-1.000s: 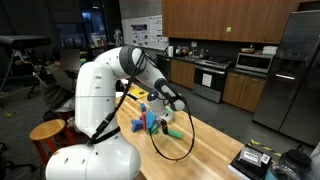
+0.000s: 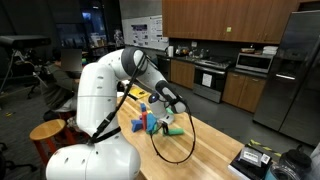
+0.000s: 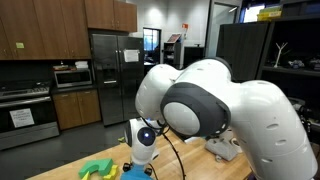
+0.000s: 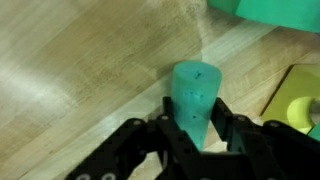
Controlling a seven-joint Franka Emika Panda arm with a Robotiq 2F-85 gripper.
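A teal, rounded piece (image 4: 195,90) lies between the two black fingers of my gripper in the wrist view. One finger is on each side of it, close to its sides. Whether they press on it cannot be told. In the exterior view 1, the arm reaches down to the table among blue and green pieces, and the fingertips are too small to make out.
A green piece (image 4: 275,10) lies at the upper right of the wrist view, with a yellow piece (image 4: 291,98) below it. A larger green piece (image 3: 97,167) rests on the table in exterior view 2. Bare wood (image 2: 205,150) stretches to the right.
The arm has shifted only slightly over the pieces in exterior view 1. No clear movement of the pieces shows.
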